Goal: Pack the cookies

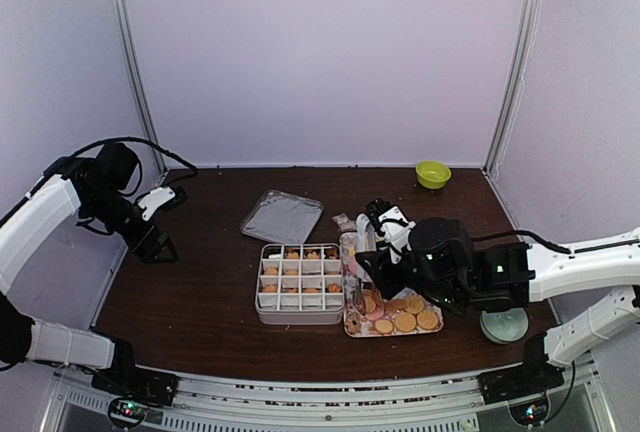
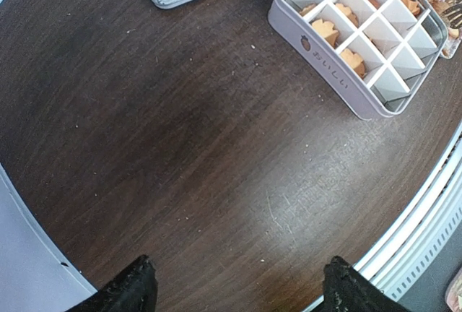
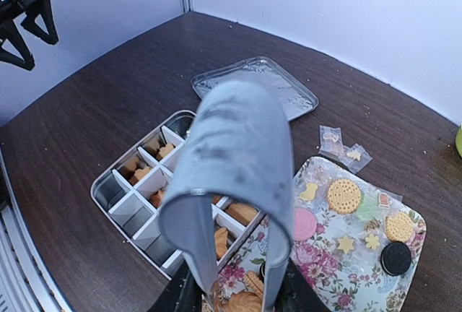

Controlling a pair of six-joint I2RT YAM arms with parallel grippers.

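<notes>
The lilac tin (image 1: 300,318) with white dividers stands mid-table, cookies in several compartments; its dividers (image 2: 364,1) and cookies (image 2: 351,61) show in the left wrist view. To its right lies a floral tray (image 1: 350,327) of cookies (image 1: 404,321). My right gripper is shut on pale tongs (image 3: 234,139), whose bend blocks part of the tin. A cookie (image 3: 244,302) shows at the tongs' lower ends; whether they pinch it I cannot tell. Far left, away from the tin, my left gripper is open and empty.
Behind the tin lies a grey lid (image 1: 283,217). Small packets (image 3: 345,147) rest behind the tray. A green bowl (image 1: 433,174) stands at the back right, a pale bowl (image 1: 504,325) at the front right. The table's left side is bare.
</notes>
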